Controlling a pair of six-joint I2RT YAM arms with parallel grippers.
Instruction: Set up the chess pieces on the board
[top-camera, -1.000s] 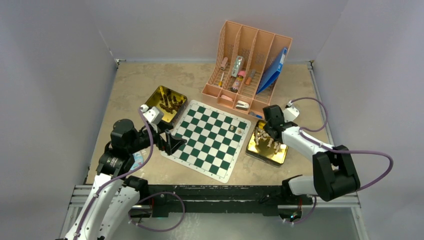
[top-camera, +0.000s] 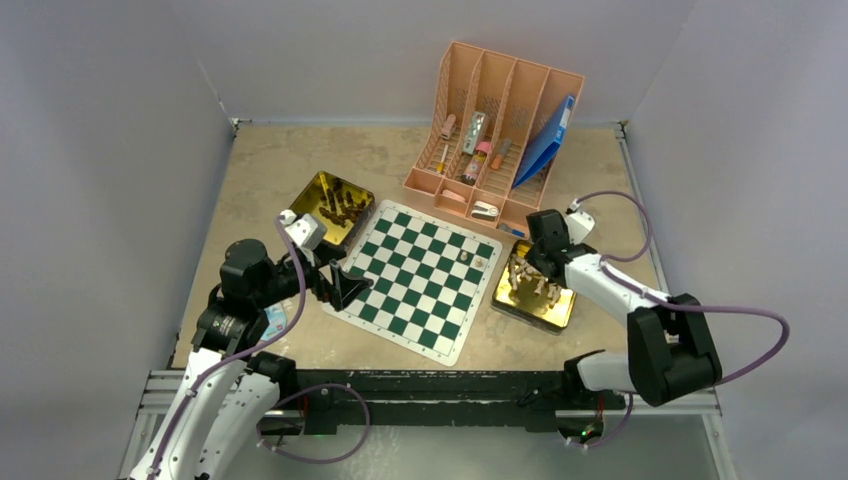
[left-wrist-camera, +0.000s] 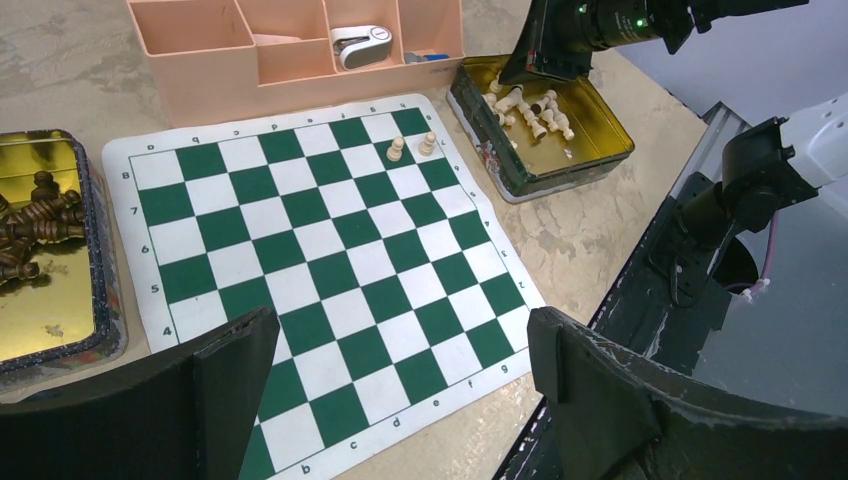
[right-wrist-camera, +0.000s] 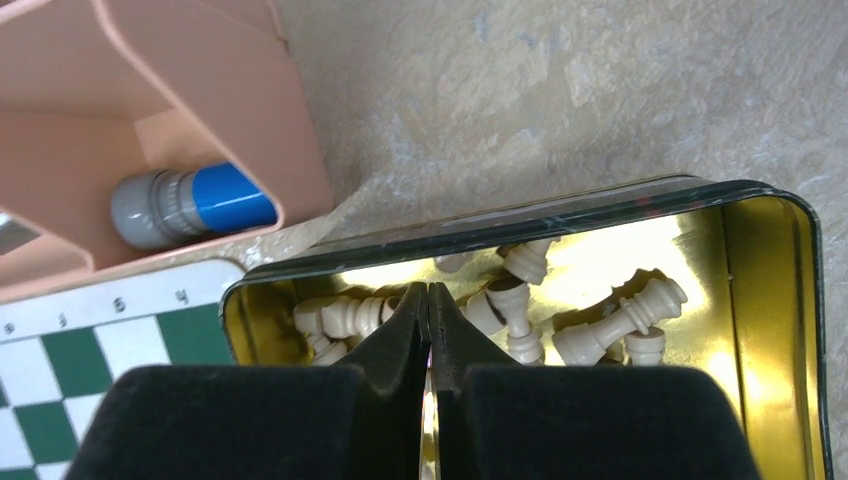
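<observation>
In the right wrist view my right gripper is shut, its fingertips together over the gold tin (right-wrist-camera: 770, 300) with nothing between them. White chess pieces (right-wrist-camera: 610, 325) lie jumbled in that tin, all outside the fingers; some are hidden beneath them. Two white pawns (left-wrist-camera: 411, 147) stand upright near the far right corner of the green-and-white board (left-wrist-camera: 350, 313). The left gripper is open and empty, held over the board's left part. Dark pieces (left-wrist-camera: 40, 225) lie heaped in a second tin (left-wrist-camera: 112, 290), left of the board.
A pink organizer (top-camera: 480, 130) with a blue folder (top-camera: 546, 142) stands behind the board. Its front corner (right-wrist-camera: 290, 190) is close to the right tin's back left corner. Most of the board is bare, and the table (top-camera: 590, 345) is clear right of the tin.
The right gripper has shifted slightly. Its fingers have closed over the white chess pieces in the gold tin without catching any. The left arm has stayed still.
</observation>
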